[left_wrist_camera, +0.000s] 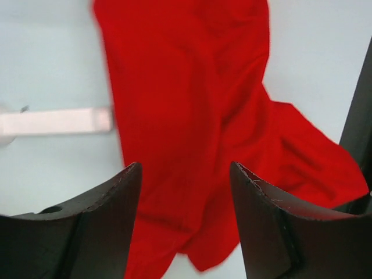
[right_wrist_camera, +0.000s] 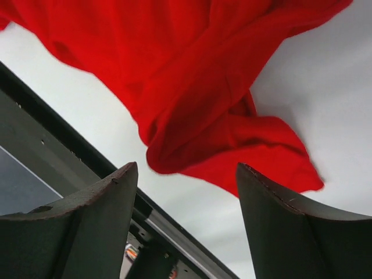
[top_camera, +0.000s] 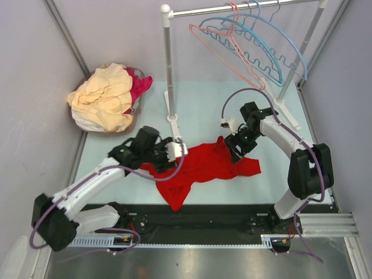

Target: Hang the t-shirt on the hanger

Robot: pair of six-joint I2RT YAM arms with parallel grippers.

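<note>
The red t shirt (top_camera: 192,168) lies crumpled on the white table, its folds filling much of both wrist views. My left gripper is over its left part, open with nothing between its fingers. My right gripper is open above its right part, with cloth below. Pink and blue hangers (top_camera: 261,49) hang on the white rail (top_camera: 209,10) above and behind.
A basket of yellow and pink clothes (top_camera: 104,99) stands at the back left. The rack's feet (top_camera: 172,118) rest on the table. Bare table (top_camera: 104,186) surrounds the cloth.
</note>
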